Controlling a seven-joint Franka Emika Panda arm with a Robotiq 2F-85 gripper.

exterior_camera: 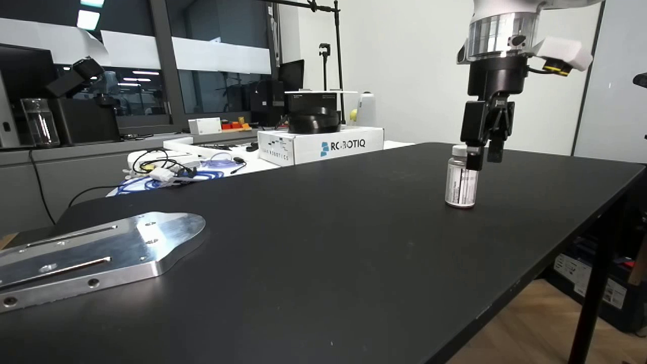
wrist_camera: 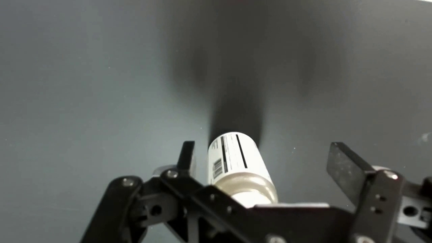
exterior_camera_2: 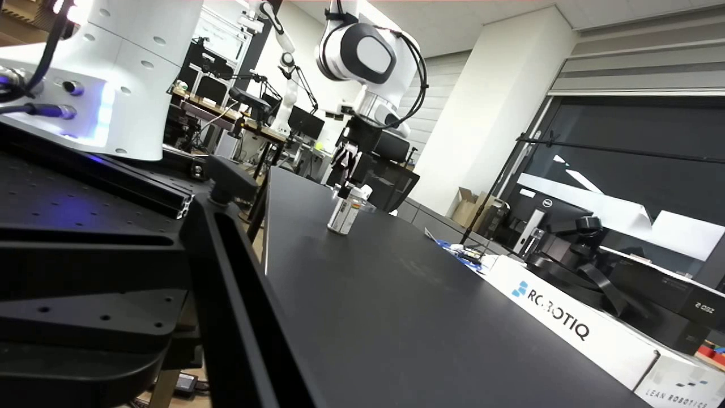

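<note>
A small bottle [exterior_camera: 461, 185] with a white cap and a printed white label stands upright on the black table. My gripper [exterior_camera: 485, 161] hangs pointing down at the height of its cap, one finger partly covering the cap's side. In the wrist view the gripper is open, and the bottle [wrist_camera: 239, 162] shows between the two fingers, nearer the left one. The gripper's own linkage hides part of the cap there. From the other side, the bottle [exterior_camera_2: 344, 214] appears just under the fingers, its cap partly hidden.
A flat metal plate [exterior_camera: 103, 252] lies at the table's near left in exterior view 1. Beyond the far edge are a white Robotiq box [exterior_camera: 339, 145] and a tangle of cables [exterior_camera: 164, 173]. Around the bottle the table [exterior_camera: 315, 242] is bare.
</note>
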